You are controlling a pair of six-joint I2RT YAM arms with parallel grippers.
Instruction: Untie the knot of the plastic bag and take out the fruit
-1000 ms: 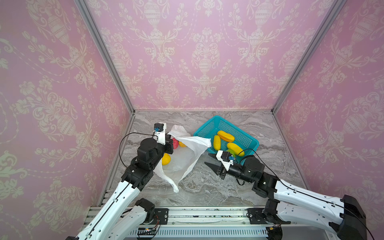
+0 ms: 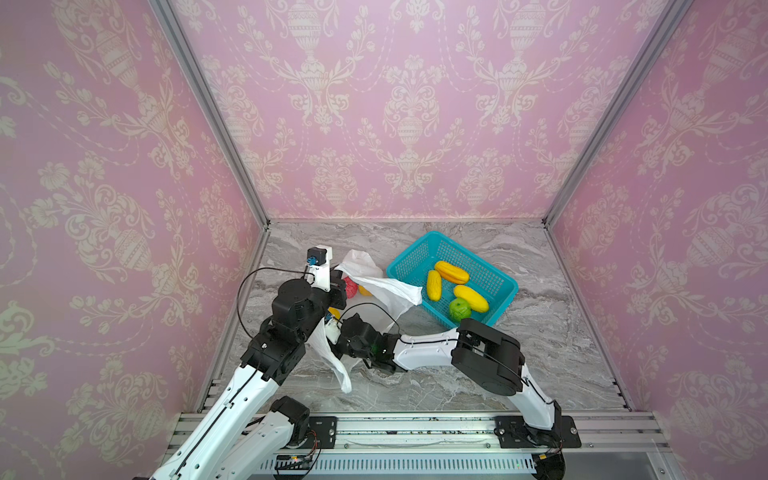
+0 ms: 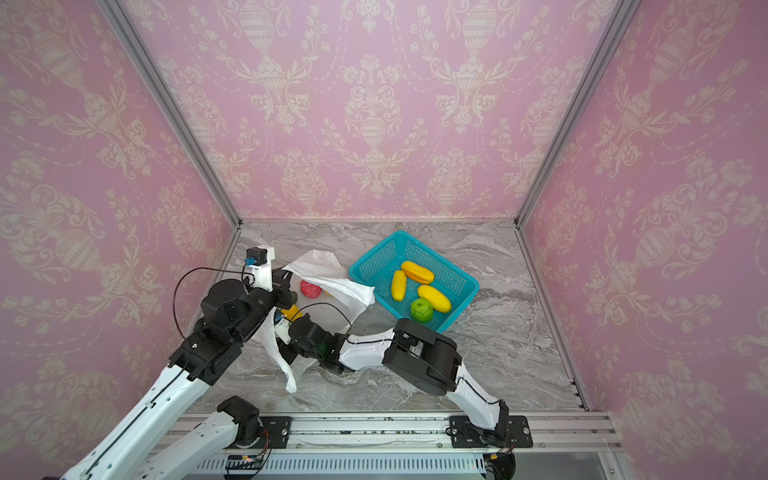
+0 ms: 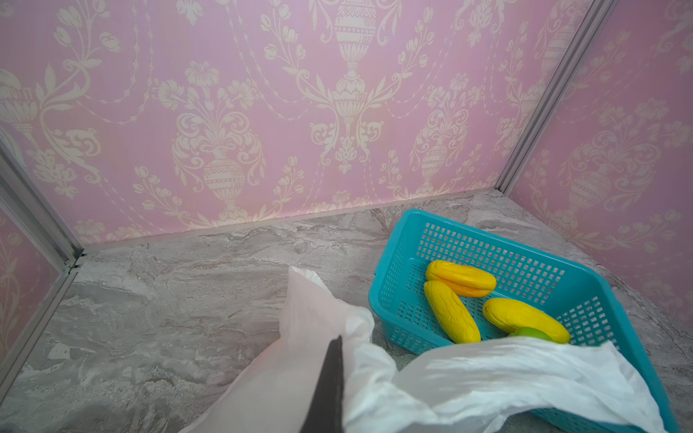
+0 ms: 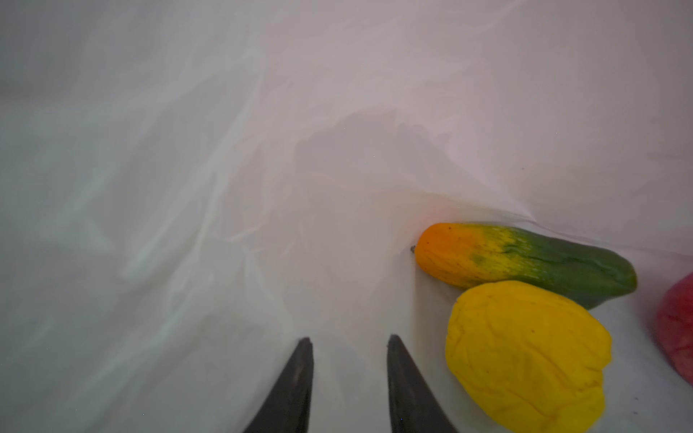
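The white plastic bag (image 2: 392, 288) lies untied with its mouth wide open, facing right. My left gripper is shut on the film at its upper edge, folds gathered around the dark fingers. Inside the bag, my right gripper has its fingertips part-way apart, with only bag film showing behind the gap. Just right of it sits a lumpy yellow fruit (image 5: 527, 353). Behind that lies a long orange-and-green fruit (image 5: 523, 261), and a red fruit (image 5: 678, 328) is cut off at the frame's right edge.
Right of the bag stands a blue basket (image 2: 501, 281) holding yellow fruits (image 2: 452, 273) and a green one (image 2: 459, 309). A loose bag flap (image 4: 534, 375) hangs over its near left side. Table room is clear to the right and behind.
My right arm has swung left from near the basket into the bag's mouth, and its fingers have narrowed. The left arm has stayed nearly still, holding the bag's edge.
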